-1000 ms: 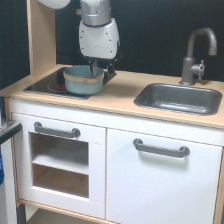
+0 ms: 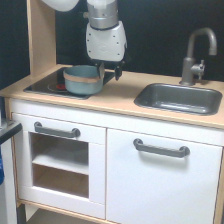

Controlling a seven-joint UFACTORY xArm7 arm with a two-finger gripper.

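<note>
A grey-blue pot [image 2: 83, 82] with a tan band around its upper rim sits on the black cooktop [image 2: 45, 86] at the left of the wooden counter. From above, my white arm reaches down, and the dark gripper [image 2: 109, 71] is at the pot's right rim. The fingers are small and dark against the dark wall; I cannot tell how far apart they stand or whether they touch the rim.
To the right, a grey sink [image 2: 180, 98] is set into the counter, with a tall faucet [image 2: 191, 58] behind it. Bare counter [image 2: 122, 88] lies between cooktop and sink. Below are an open-fronted oven [image 2: 61, 165] and a white cabinet door [image 2: 160, 185].
My arm and gripper have shifted slightly to the right, still at the pot's right rim. The pot looks to be in about the same place.
</note>
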